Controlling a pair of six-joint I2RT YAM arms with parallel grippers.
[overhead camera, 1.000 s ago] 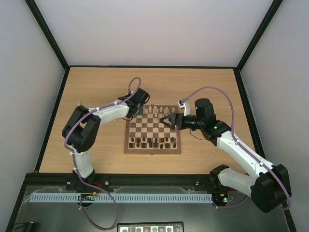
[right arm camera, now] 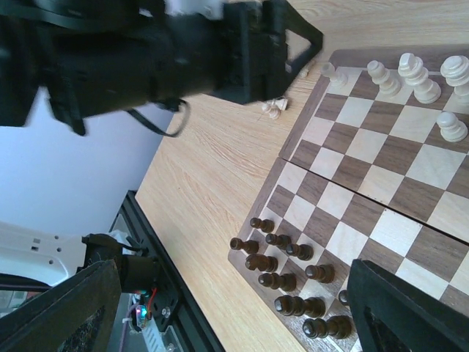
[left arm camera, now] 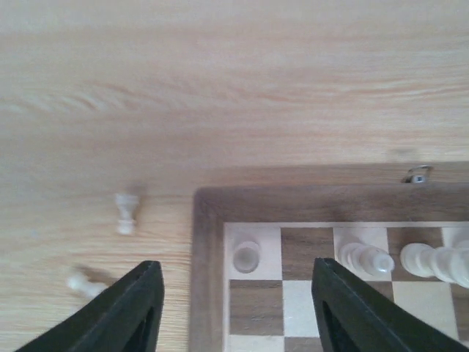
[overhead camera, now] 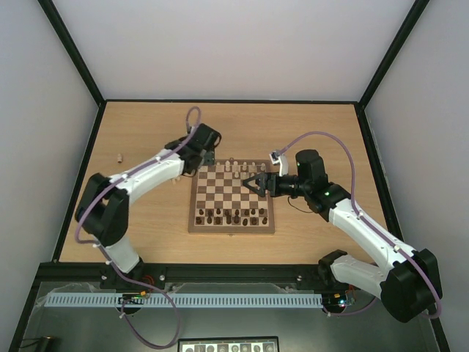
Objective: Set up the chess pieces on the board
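The chessboard [overhead camera: 232, 229] lies mid-table, dark pieces [right arm camera: 282, 281] lined up along its near side. White pieces stand along the far side, among them one on the far-left corner square, a white piece [left arm camera: 246, 257]. Over that corner and the bare table beside it hangs my left gripper, fingers apart with nothing between them at their level. Several loose white pieces lie left of the board: a back piece [left arm camera: 126, 213] and a cluster in front of it. My right gripper [overhead camera: 253, 187] is open and empty above the board's right half.
Another loose white piece [overhead camera: 119, 158] lies far left on the table. A metal clasp [left arm camera: 418, 174] sits on the board's far edge. The left arm reaches over the board's left side; the table behind the board is bare.
My left arm has swung left, its gripper shifting left near the board's far-left corner. The right arm and the board look unmoved.
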